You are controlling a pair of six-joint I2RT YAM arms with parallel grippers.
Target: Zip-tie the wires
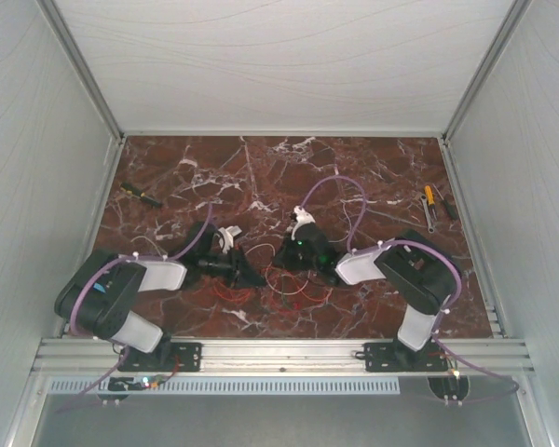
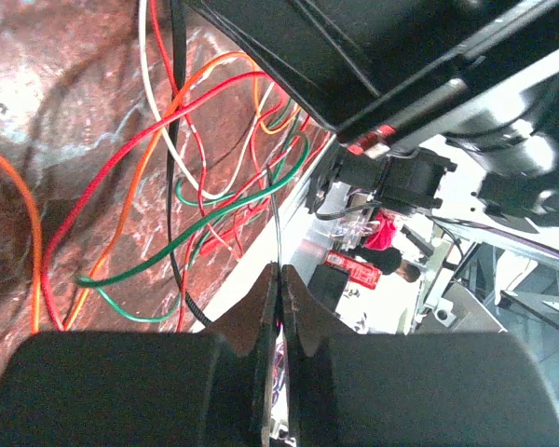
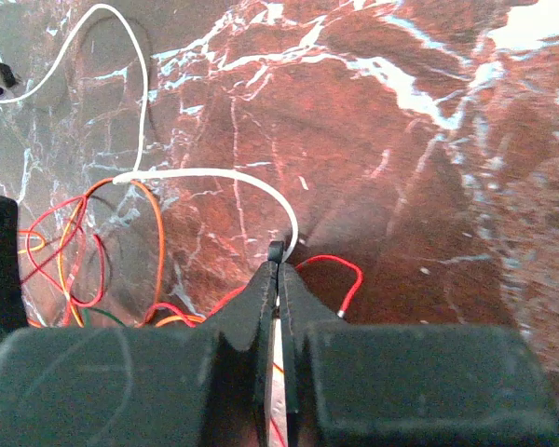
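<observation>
Red, orange, green and white wires (image 2: 136,263) lie in a loose tangle under my left gripper, and a black strip (image 2: 174,121) runs through them. My left gripper is shut, with a thin grey strip (image 2: 278,228) running into the seam of its fingertips. To its right, my right gripper is shut too; a small dark piece (image 3: 277,250) pokes out between its tips. A white wire (image 3: 233,173) curves to those tips and passes out of sight there. Red wire (image 3: 331,259) loops beside them. Whether a tie encircles the wires, I cannot tell.
A dark tool (image 1: 142,195) lies at the back left. On the right edge are an orange-handled screwdriver (image 1: 429,197) and a wrench (image 1: 428,216). Bare marble tabletop (image 1: 261,177) stretches behind both arms.
</observation>
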